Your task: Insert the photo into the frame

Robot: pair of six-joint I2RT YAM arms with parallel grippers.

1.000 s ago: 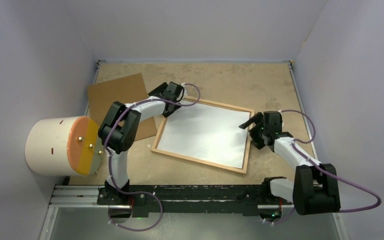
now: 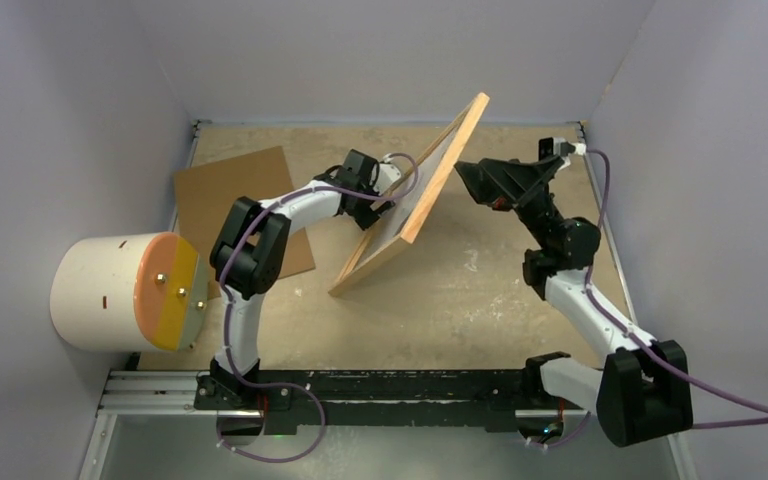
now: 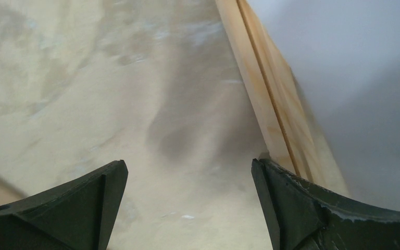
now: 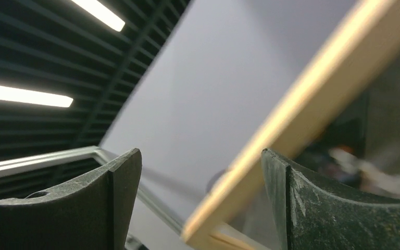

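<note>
The wooden frame stands steeply tilted in the top view, its white sheet inside. In the left wrist view the frame's rail runs along the white sheet. My left gripper is open beside the lower rail, nothing between its fingertips. My right gripper is raised just right of the frame's upper edge. In the right wrist view its fingers stand apart, with the frame's pale rail beyond them; whether they touch it I cannot tell.
A brown board lies at the left on the work surface. A cream cylinder with a coloured end plate is at the lower left. Walls enclose the sides and back; the right front surface is clear.
The frame has gone from lying flat to steeply tilted, its right side rising. My right gripper has moved up and toward the back; my left has shifted slightly right.
</note>
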